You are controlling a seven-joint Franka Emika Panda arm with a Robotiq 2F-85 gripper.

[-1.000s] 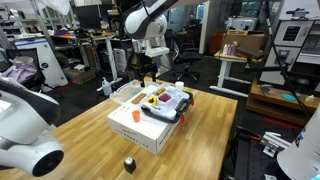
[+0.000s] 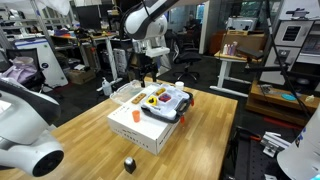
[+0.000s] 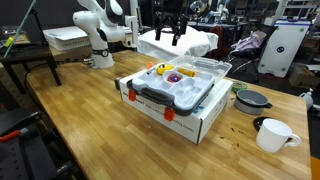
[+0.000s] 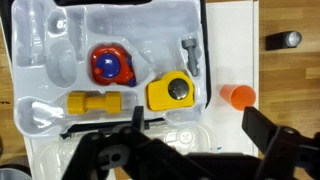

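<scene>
In the wrist view my gripper stands open over the near edge of a grey compartment tray, with nothing between its black fingers. The tray (image 4: 150,20) holds a yellow dumbbell-shaped piece (image 4: 94,102), a round red and blue piece (image 4: 111,66), a yellow block with a black knob (image 4: 171,91) and a dark grey bolt-like piece (image 4: 192,56). An orange cup (image 4: 238,96) sits beside the tray on the white box. From exterior view 2, the tray (image 3: 174,92) rests on top of the white box (image 3: 190,126).
A clear plastic container (image 4: 60,155) lies alongside the tray. On the wooden table stand a small black cylinder (image 4: 284,40), a white mug (image 3: 274,135) and a grey pot (image 3: 252,101). The table's front (image 3: 130,150) right is bare in exterior view 1. A person (image 2: 146,38) stands behind the table.
The white arm links at the left of exterior view 1 have stayed still. The tray, its pieces and the box look unmoved.
</scene>
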